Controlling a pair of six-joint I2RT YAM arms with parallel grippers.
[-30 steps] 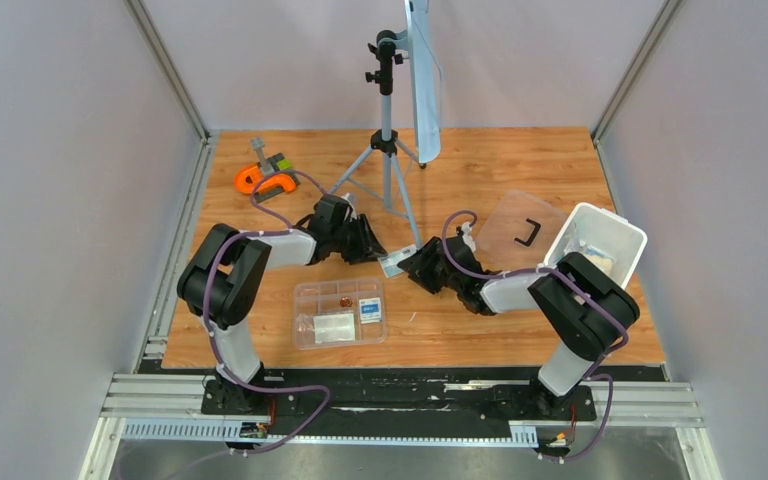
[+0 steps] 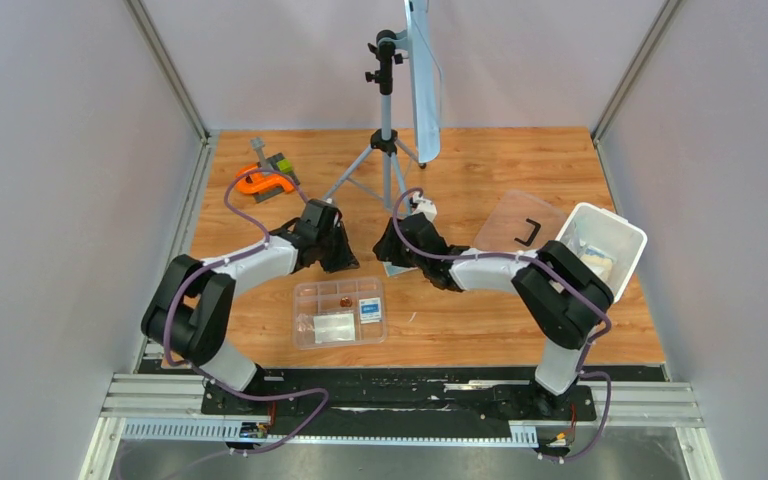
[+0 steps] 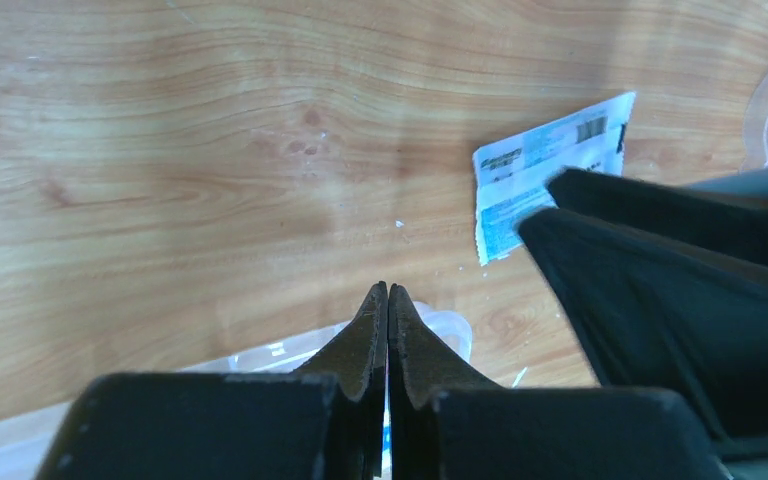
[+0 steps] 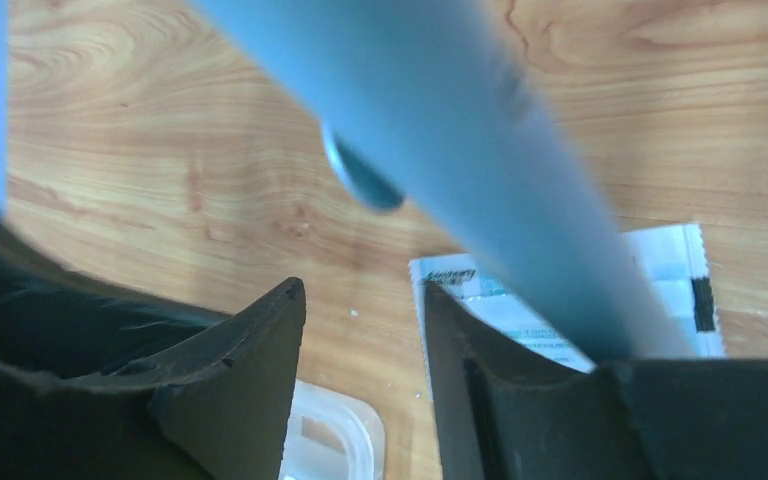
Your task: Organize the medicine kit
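Observation:
A flat white-and-blue packet (image 3: 545,160) lies on the wooden table. From above, only its lower edge (image 2: 400,269) shows beneath the right gripper. My left gripper is shut with its tips pressed together and nothing between them; the packet is outside, up and to the right in the left wrist view. Spread apart, the fingers of my right gripper hold nothing. The packet (image 4: 675,270) is behind and right of them, partly covered by a tripod leg. The clear divided box (image 2: 305,338) holds a white packet, a blue-and-white packet and a small brown item.
The blue-grey tripod leg (image 4: 460,130) crosses close in front of the right wrist camera. Both arms are near each other mid-table. On the right are a clear lid (image 2: 505,225) and a white bin (image 2: 636,240); an orange clamp (image 2: 265,180) sits far left.
The fingers of my left gripper closed without catching the flat white-and-blue packet. The left gripper has drawn away left from the packet's corner. My right gripper moved left and away from the table's front. The packet stayed on the table.

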